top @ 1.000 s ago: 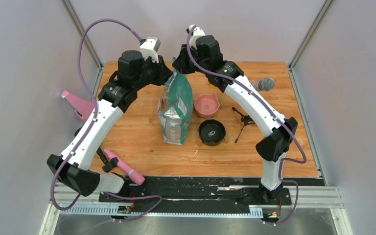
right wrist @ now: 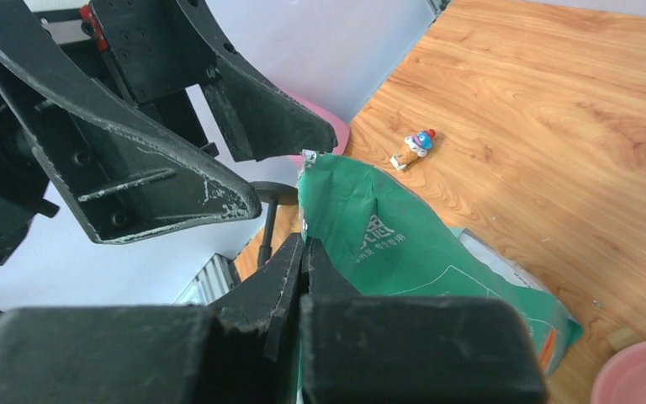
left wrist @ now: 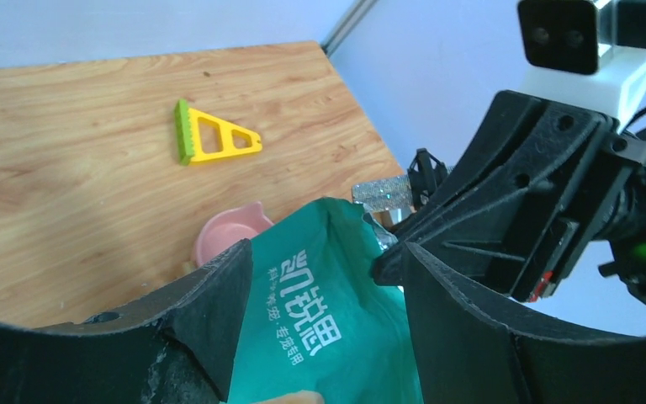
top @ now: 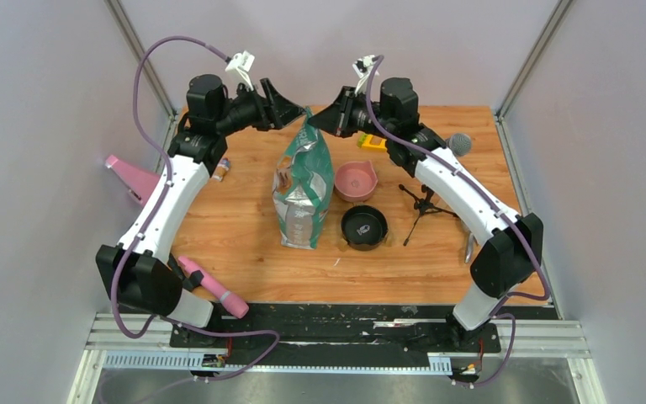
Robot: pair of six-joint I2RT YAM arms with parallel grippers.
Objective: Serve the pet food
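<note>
A tall green and silver food bag (top: 301,202) stands on the table, its crimped top raised between the grippers. My right gripper (top: 318,124) is shut on the top edge of the bag (right wrist: 370,227), whose thin rim runs into the fingertips in the right wrist view. My left gripper (top: 290,108) stands open just beside the bag's top, its fingers either side of the green film in the left wrist view. A pink bowl (top: 355,179) and a black bowl (top: 363,225) sit to the right of the bag.
A yellow toy (left wrist: 227,143), a microphone (top: 459,145) and a small tripod (top: 423,206) are on the right; a small figurine (right wrist: 412,149) and pink bottle (top: 219,286) on the left. The table's left middle is clear.
My right gripper has moved right with the bag's top. My left gripper has moved a little near the bag top.
</note>
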